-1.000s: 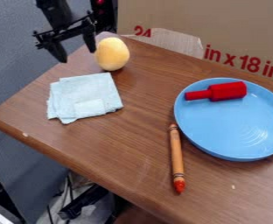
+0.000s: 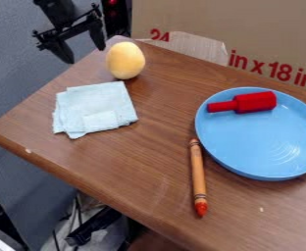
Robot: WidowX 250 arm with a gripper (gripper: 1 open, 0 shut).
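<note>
My gripper (image 2: 82,51) hangs at the upper left over the table's back left edge, open, with nothing between its fingers. Just right of it a yellow round object (image 2: 126,60) rests on the table. A folded pale blue cloth (image 2: 94,108) lies below the gripper. On the right, a red toy (image 2: 253,101) lies on a blue plate (image 2: 258,142). An orange crayon (image 2: 198,181) lies left of the plate, toward the front.
A cardboard box (image 2: 234,39) stands along the back of the wooden table (image 2: 117,186), with a pale flap beside the yellow object. The front left and middle of the table are clear.
My gripper has shifted slightly upward and to the left over the last second. The objects on the table have not visibly moved.
</note>
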